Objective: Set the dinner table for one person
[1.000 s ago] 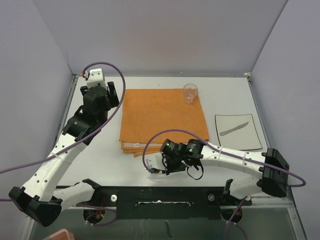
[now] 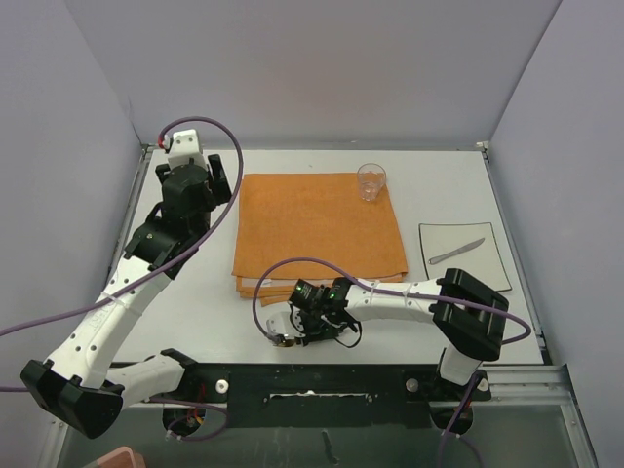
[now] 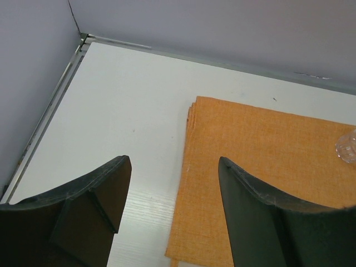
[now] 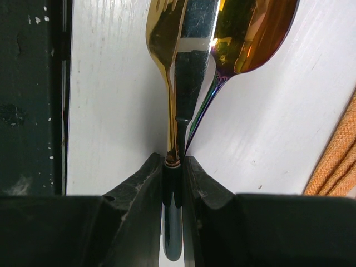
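Low over the white table's front edge, my right gripper has its fingertips against both sides of a bundle of cutlery handles. The gold fork [image 4: 164, 41], the dark-handled knife [image 4: 192, 72] and the shiny gold spoon [image 4: 250, 44] fan out ahead of it, close together over the table. My left gripper is open and empty, raised over the table's left side. An orange placemat [image 2: 312, 224] covers the middle of the table, with a clear glass [image 2: 370, 182] at its back right corner.
At the right lies a square white plate or cloth with a dark edge [image 2: 444, 278], bearing a silver knife [image 2: 456, 252]. Layered cloth [image 2: 252, 292] shows beneath the placemat's front edge. Bare table [image 3: 111, 100] lies left of the placemat. Walls enclose the back and sides.
My right arm has moved left and down, bringing the cutlery in its gripper low over the table near the front edge. My left arm has stayed almost in place.
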